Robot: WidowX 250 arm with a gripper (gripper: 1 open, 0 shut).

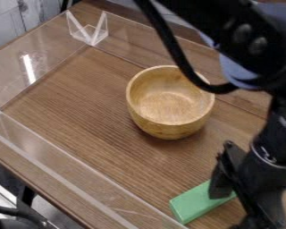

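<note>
My gripper point(231, 183), large and black, fills the lower right of the camera view, low over a green rectangular block point(196, 204) at the bottom centre, partly covering it. The fingers are dark and hard to make out; I see nothing clearly held. A tan round bowl point(170, 100) sits upper centre, behind the gripper.
A clear plastic object point(88, 27) stands at the back left. The wooden surface point(74, 134) is bare on the left, with transparent edges point(50, 174) along the near left side.
</note>
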